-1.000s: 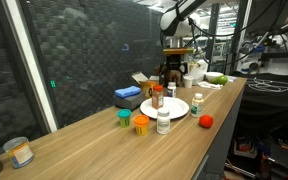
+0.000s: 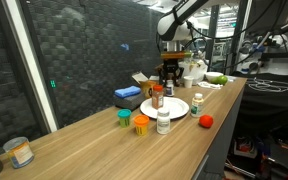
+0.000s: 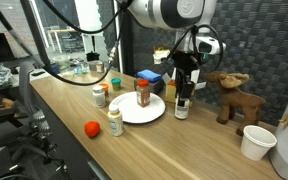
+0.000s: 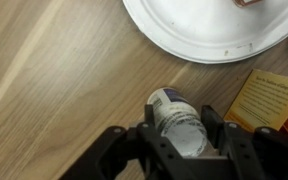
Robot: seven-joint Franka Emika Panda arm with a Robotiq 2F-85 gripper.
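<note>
My gripper [image 3: 184,93] points down over the table, shut on a small white bottle [image 3: 182,108] beside the white plate [image 3: 134,119]. In the wrist view, the bottle [image 4: 172,101] sits between the dark fingers, its round pale top facing the camera. Whether its base touches the table is hard to tell. In exterior view 1 the arm stands at the far end of the counter, with the gripper [image 2: 170,76] behind the plate [image 2: 172,108].
An orange-red jar [image 3: 142,93] stands on the plate. A tomato [image 3: 91,129] and another bottle [image 3: 115,122] are in front. A toy moose [image 3: 241,98], a white cup [image 3: 255,142] and a yellow box [image 4: 265,100] stand close by. The near right tabletop is clear.
The arm at the far end has shifted only slightly over the last second. The plate, jar and tomato have stayed in place.
</note>
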